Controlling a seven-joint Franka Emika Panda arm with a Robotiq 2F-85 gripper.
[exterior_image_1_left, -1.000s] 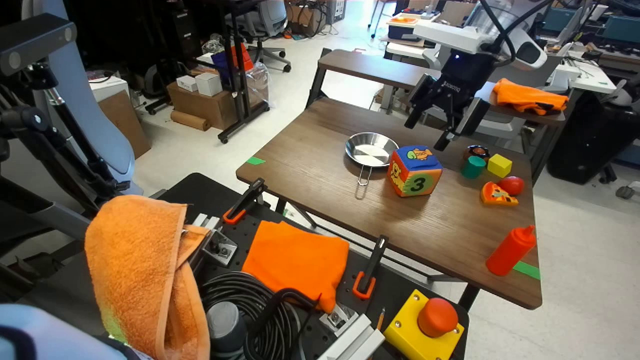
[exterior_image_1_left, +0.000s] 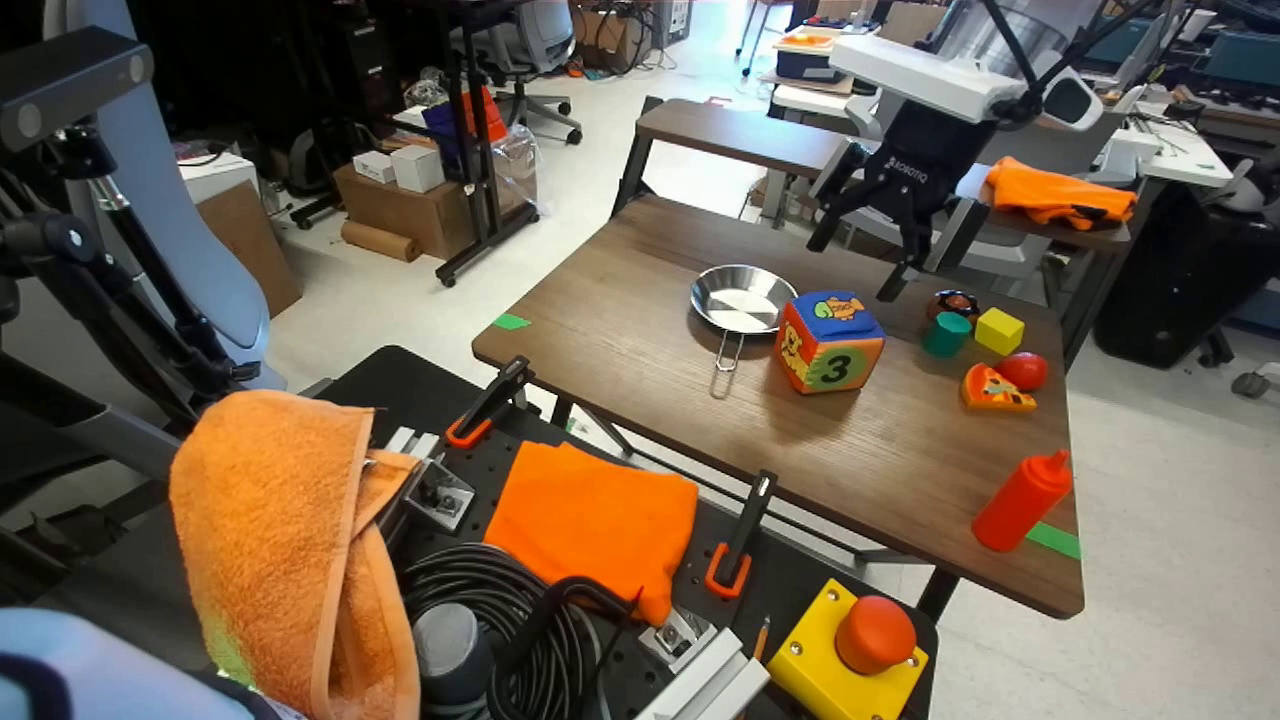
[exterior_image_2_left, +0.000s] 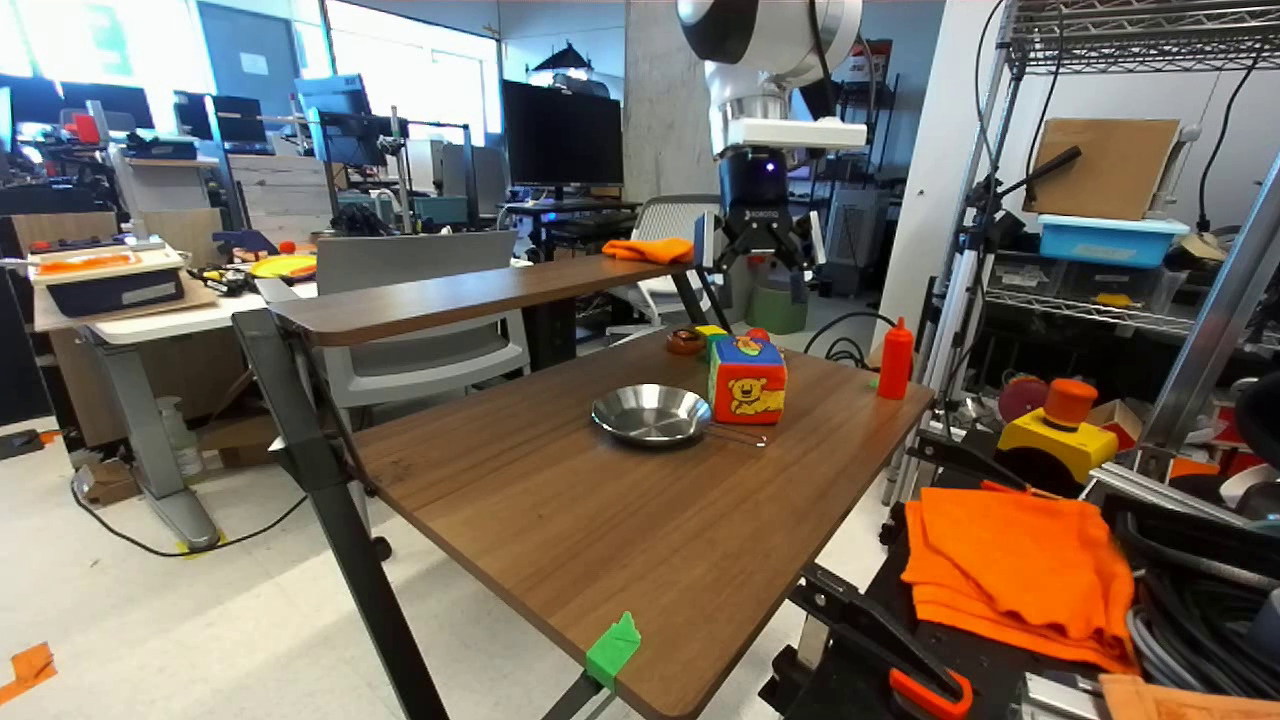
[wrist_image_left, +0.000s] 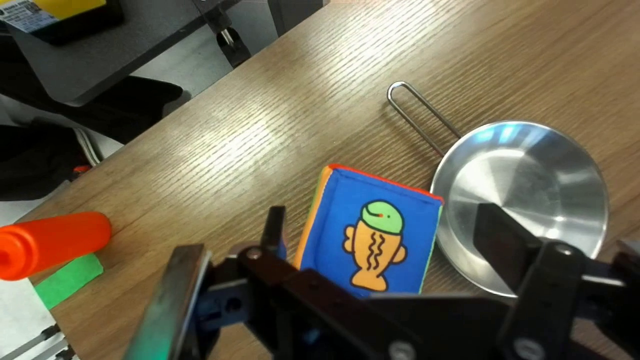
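Observation:
High over the table's far side, my gripper (exterior_image_1_left: 860, 265) stands open and empty. The wrist view shows its fingers spread, with the soft cube (wrist_image_left: 372, 237) partly hidden beneath them. That cube has a blue top with a fish, and it rests on the table close beside a shiny steel pan (exterior_image_1_left: 743, 296). The pan is empty, its wire handle pointing toward the near edge. To the right lie a teal cup-like object (exterior_image_1_left: 947, 335), a yellow block (exterior_image_1_left: 998, 331), a red ball-shaped item (exterior_image_1_left: 1023, 371) and a pizza slice (exterior_image_1_left: 996, 390). A red squeeze bottle (exterior_image_1_left: 1021, 502) stands near the right corner.
A raised shelf (exterior_image_1_left: 756, 134) runs along the table's back, with an orange cloth (exterior_image_1_left: 1056, 193) on it. The left end of the wooden table (exterior_image_2_left: 516, 480) is bare except for a piece of green tape. A black cart (exterior_image_1_left: 396, 372) adjoins the near side.
The gripper has turned a little and shifted slightly, staying above the far side of the table. The objects on the table have not moved.

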